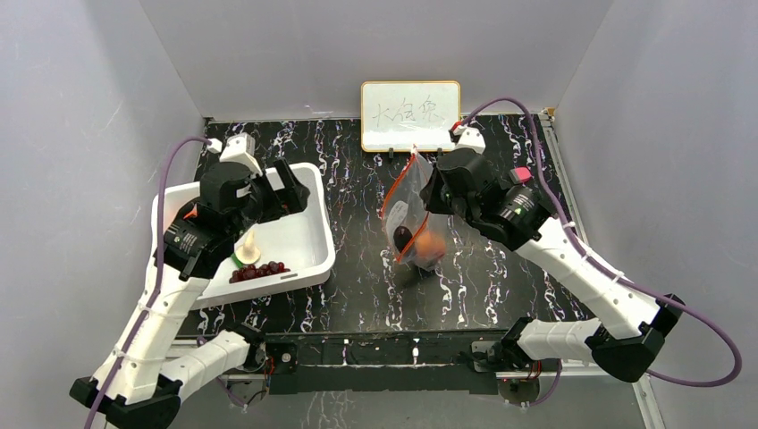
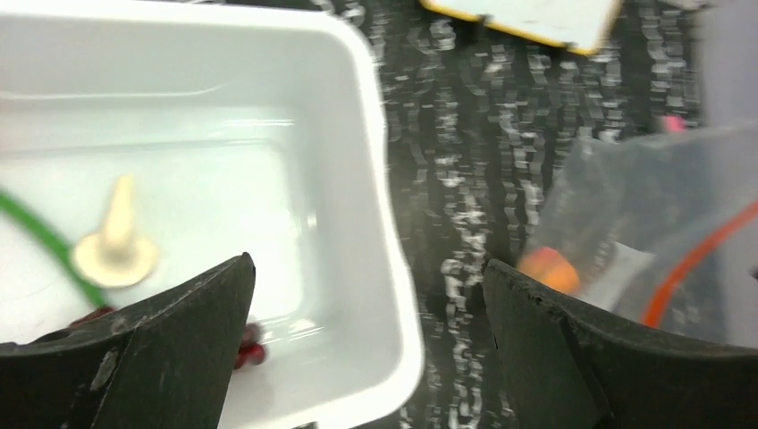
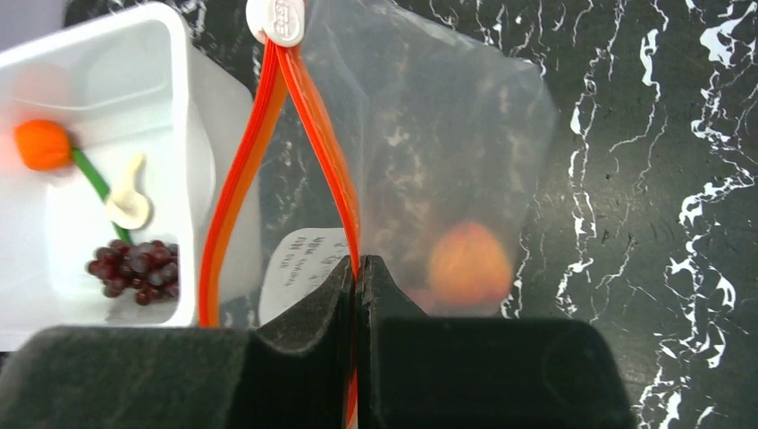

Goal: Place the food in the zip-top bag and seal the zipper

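Observation:
A clear zip top bag [image 1: 412,188] with an orange zipper [image 3: 324,138] hangs from my right gripper, which is shut on one edge of its mouth. The zipper strips stand apart, and a white slider [image 3: 284,20] sits at their far end. Inside the bag are a dark purple item [image 1: 402,237] and a round orange-pink food [image 3: 468,264]. My left gripper is open and empty above the white bin [image 1: 324,234]. In that bin lie grapes [image 3: 138,270], a pale mushroom-like piece [image 3: 130,198] and an orange food with a green stem [image 3: 43,145].
A whiteboard [image 1: 410,116] stands at the back of the dark marbled table [image 1: 357,295]. A small pink-red block [image 1: 522,175] lies at the right rear. Free table lies in front of the bag and to its right.

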